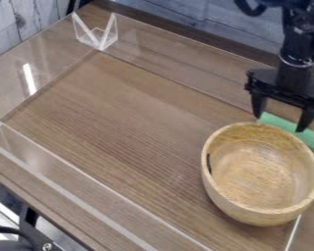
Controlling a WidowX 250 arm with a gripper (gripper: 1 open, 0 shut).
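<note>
At the upper right my black gripper (pixel 281 113) hangs with its fingers apart over a flat green object (pixel 304 137). The green object lies behind a large round wooden bowl (pixel 258 201), which is empty and partly hides it. Whether the fingertips touch the green object is hard to tell.
A small white wire or plastic holder (pixel 97 29) stands at the back left of the wooden table (pixel 107 118). The table's middle and left are otherwise clear. A grey mottled wall runs along the back.
</note>
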